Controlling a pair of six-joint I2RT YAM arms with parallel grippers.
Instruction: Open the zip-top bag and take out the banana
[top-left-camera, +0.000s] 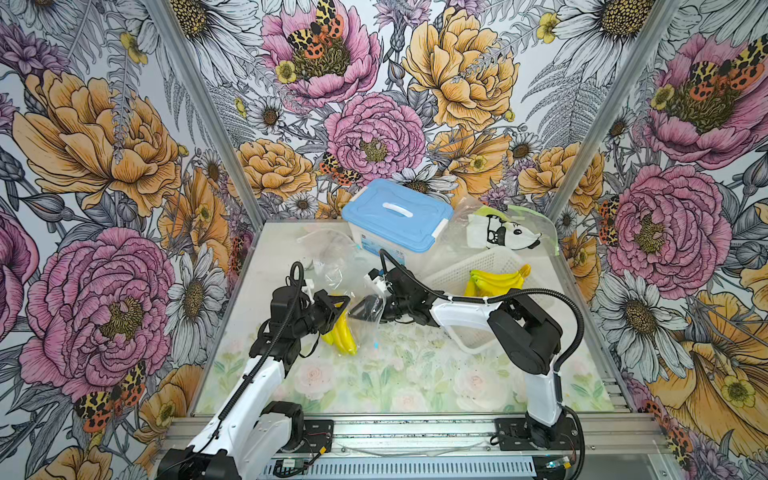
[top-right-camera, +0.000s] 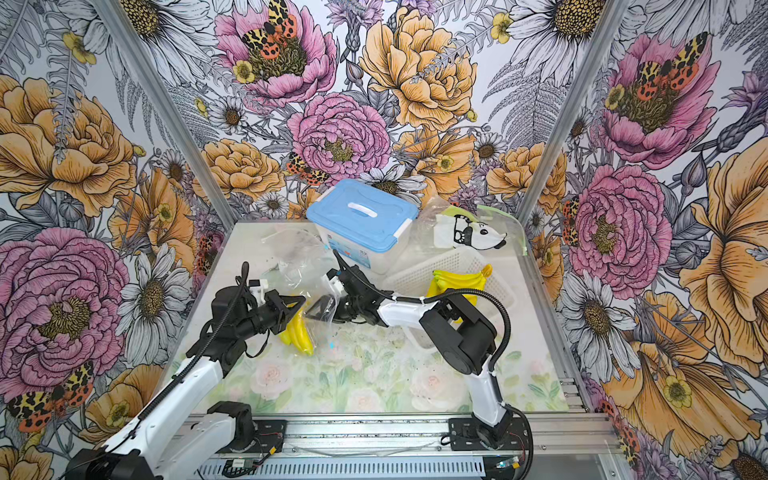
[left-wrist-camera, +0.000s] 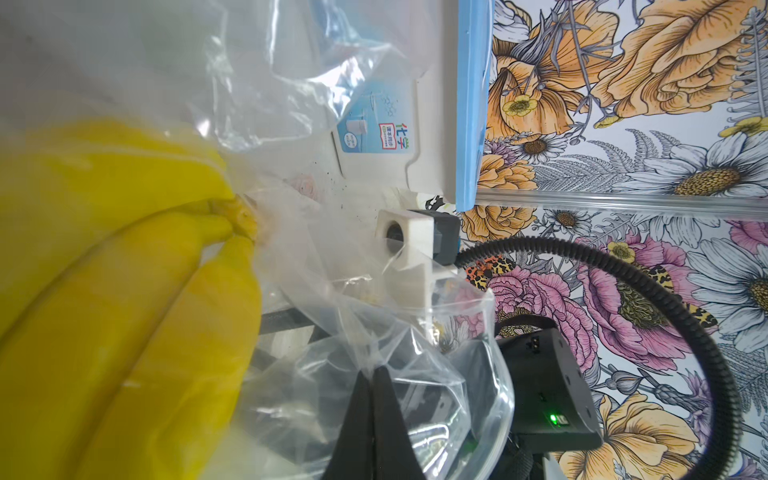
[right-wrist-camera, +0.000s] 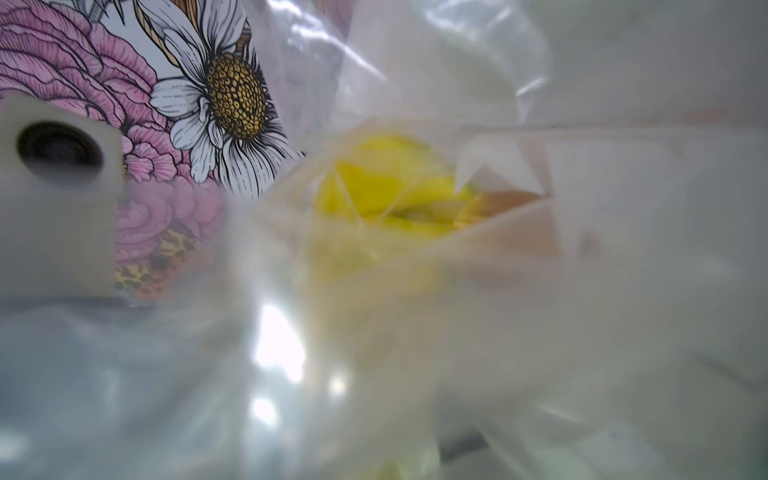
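Yellow bananas (top-left-camera: 341, 336) lie inside the clear zip top bag (left-wrist-camera: 320, 400) at the left of the table. Their stem end and bodies fill the left side of the left wrist view. My left gripper is shut, with thin film gathered at its fingertips. From the right, my right gripper (top-left-camera: 364, 309) reaches to the bag's near end, partly behind clear film. The right wrist view is clouded by plastic, with a blurred yellow banana (right-wrist-camera: 392, 188) beyond it; the right fingers cannot be made out there.
A white basket (top-left-camera: 472, 345) holding more bananas (top-left-camera: 500, 281) stands to the right, under my right arm. At the back are a blue-lidded box (top-left-camera: 397, 209) and a panda-print bag (top-left-camera: 512, 232). Loose clear plastic (top-left-camera: 329, 256) spreads behind the left gripper. The front of the table is clear.
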